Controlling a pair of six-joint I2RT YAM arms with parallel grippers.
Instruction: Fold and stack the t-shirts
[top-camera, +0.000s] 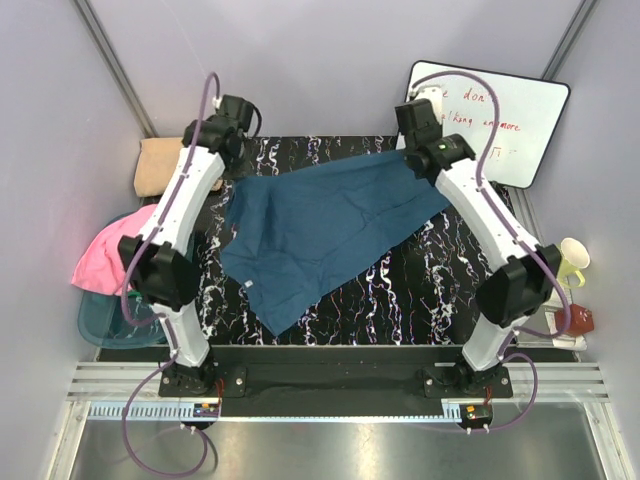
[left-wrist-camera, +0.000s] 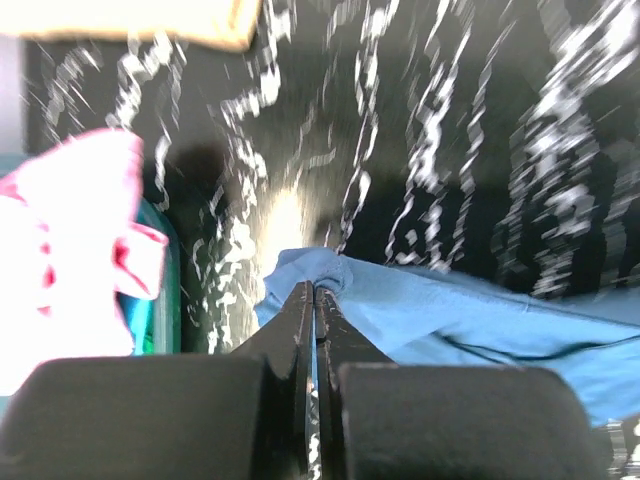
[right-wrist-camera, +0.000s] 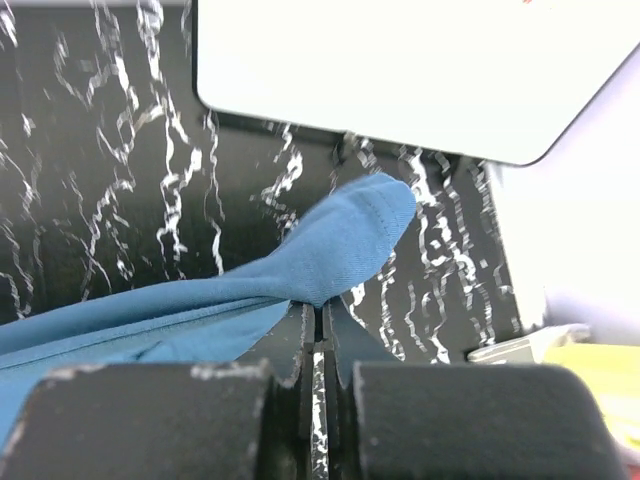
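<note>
The blue t-shirt (top-camera: 320, 230) is spread over the dark marbled table, its upper edge raised between my two grippers. My left gripper is shut on a pinched fold of it at the upper left. My right gripper is shut on the other end of that edge, with a bunched fold (right-wrist-camera: 355, 230) standing above the fingertips. In the top view the lower part of the shirt fans toward the front left, and the arms partly hide both held ends.
A blue bin (top-camera: 100, 325) with pink cloth (top-camera: 110, 245) stands at the left, a tan folded item (top-camera: 155, 165) behind it. A whiteboard (top-camera: 510, 130) is at back right; a yellow mug (top-camera: 572, 258) and red box (top-camera: 582, 320) sit at right.
</note>
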